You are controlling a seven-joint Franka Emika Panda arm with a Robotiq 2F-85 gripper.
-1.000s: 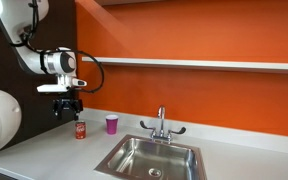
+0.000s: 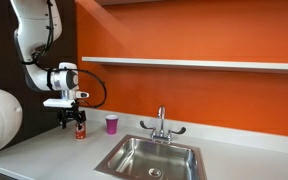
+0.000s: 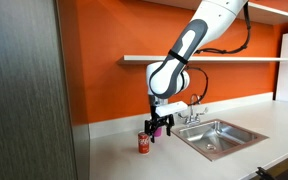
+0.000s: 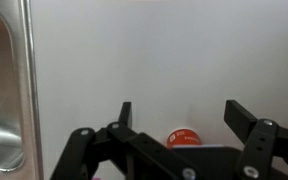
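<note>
A red can [image 2: 81,131] stands upright on the counter, left of the sink. In the wrist view my gripper is open, its two dark fingers [image 4: 239,118] wide apart. The top of the can [image 4: 183,138] appears between them, low in that view, partly covered by the gripper's body. Seen from outside, my gripper [image 2: 72,121] points down close by the can's upper part. The second exterior view has the can [image 3: 143,143] just left of and below the gripper [image 3: 159,131]. Whether a finger touches the can, I cannot tell.
A purple cup [image 2: 111,124] stands near the back wall, between the can and the steel sink [image 2: 152,158]. The faucet [image 2: 162,125] rises behind the basin. Bare counter [image 3: 114,160] lies in front of the can. A white shelf [image 2: 184,63] runs along the orange wall.
Over the last second the arm has come down, bringing my gripper lower beside the can's top. Both the can and the cup have stayed in place.
</note>
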